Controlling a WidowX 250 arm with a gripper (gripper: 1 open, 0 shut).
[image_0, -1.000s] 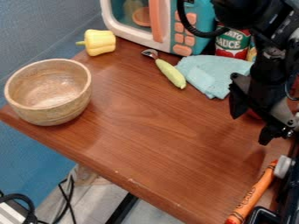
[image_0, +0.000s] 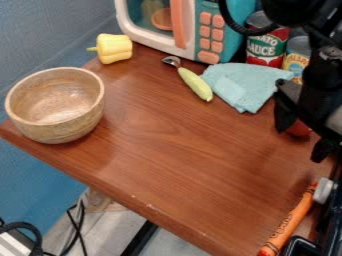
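Note:
The black gripper (image_0: 302, 132) is at the right edge of the table, low over a red object (image_0: 297, 128) that it largely hides. Whether its fingers are open or shut on that object cannot be told. A wooden bowl (image_0: 54, 105) sits at the left of the tabletop (image_0: 174, 170).
A toy microwave (image_0: 201, 25), tomato cans (image_0: 266, 48), a yellow pepper (image_0: 112, 47), a spoon (image_0: 174, 62) with a pale green handle (image_0: 197, 84) and a blue cloth (image_0: 241, 85) fill the back. An orange crayon (image_0: 291, 222) lies front right. The table's middle is clear.
The arm and gripper have shifted to the right, uncovering more of the cans behind. The other things look unchanged.

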